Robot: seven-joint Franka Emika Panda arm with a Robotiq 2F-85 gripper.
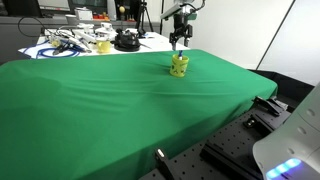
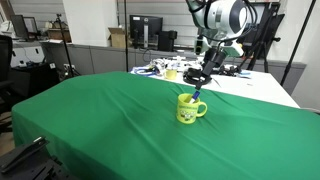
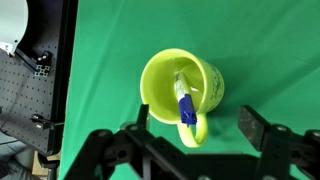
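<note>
A yellow mug (image 2: 187,112) stands upright on the green table, its handle toward the gripper side in the wrist view. In it leans a marker with a blue end (image 3: 186,108) and a whitish body; the blue end sticks out over the rim above the handle. My gripper is above the mug, fingers spread apart to either side of the marker and touching neither it nor the mug. From the side, the gripper (image 1: 180,43) shows just above the mug (image 1: 179,67).
Broad stretches of the green table (image 2: 110,125) are bare around the mug. Behind it, a white surface carries cables and another yellow mug (image 1: 103,46). A dark perforated metal plate (image 3: 30,105) lies beside the green surface in the wrist view.
</note>
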